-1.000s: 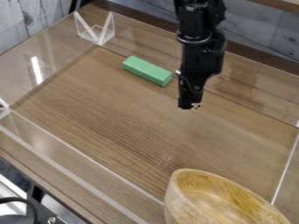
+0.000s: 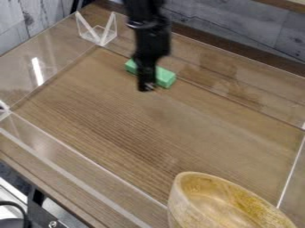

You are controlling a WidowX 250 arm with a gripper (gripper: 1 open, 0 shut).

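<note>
The black gripper [image 2: 146,78] hangs low over the wooden table at the upper middle, in front of a green block [image 2: 163,75] that it partly covers. The arm is blurred, and whether the fingers are open or shut, or touch the block, is unclear.
A large yellow bowl [image 2: 226,209] stands at the front right. A clear plastic V-shaped piece [image 2: 95,28] is at the back left, another at the left edge. The middle of the table is clear.
The gripper has moved left and slightly up in the view, from right of the green block to in front of it. The block looks unmoved.
</note>
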